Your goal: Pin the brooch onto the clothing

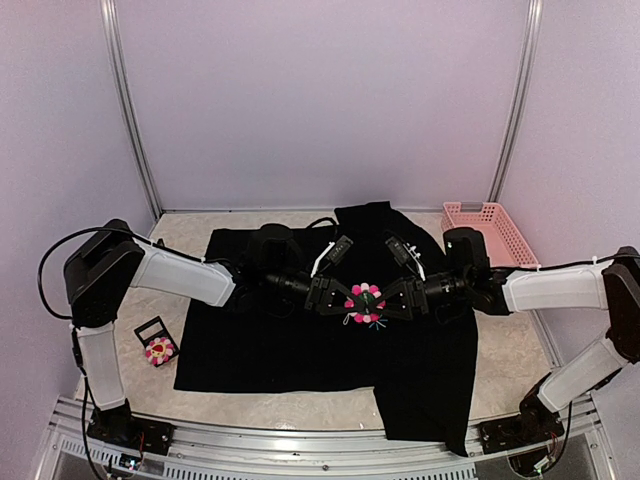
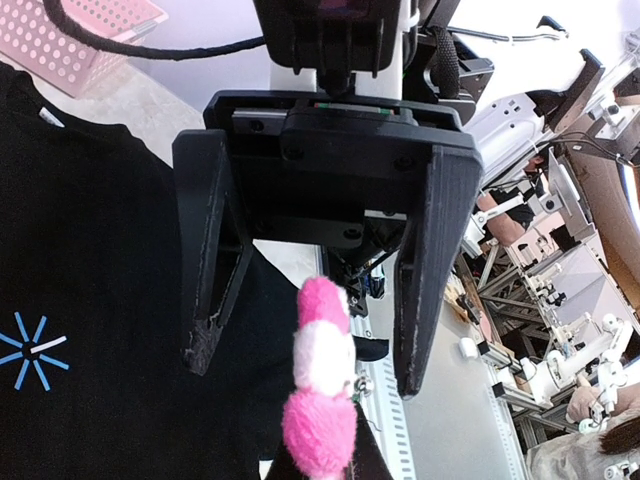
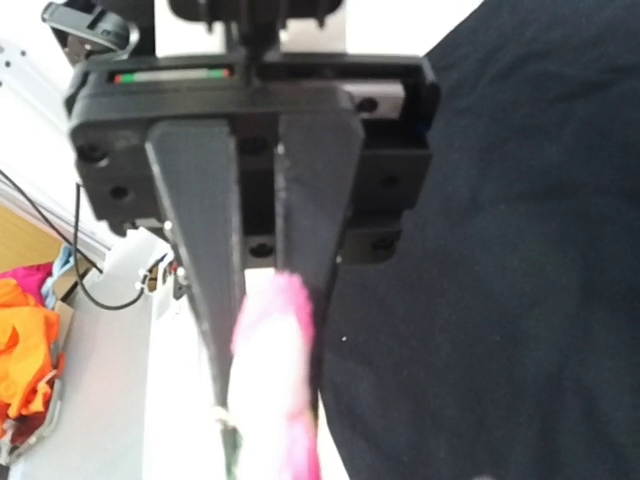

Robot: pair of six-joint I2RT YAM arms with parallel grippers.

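Note:
A pink-and-white flower brooch (image 1: 364, 288) hangs above the black shirt (image 1: 270, 355), between the two facing grippers. My left gripper (image 1: 347, 300) is shut on the brooch; its fingers (image 3: 200, 220) stand close together around it in the right wrist view. From the left wrist view the brooch (image 2: 320, 430) is edge-on, with a small metal part at its side. Opposite it, my right gripper is open, its fingers (image 2: 430, 260) spread wide to either side of the brooch. A blue star mark (image 2: 33, 350) shows on the shirt.
At the left, a second flower brooch (image 1: 159, 350) lies on the table beside a small dark frame (image 1: 151, 328). A pink basket (image 1: 505, 235) stands empty at the back right. Bare table (image 1: 280, 405) shows in front of the shirt.

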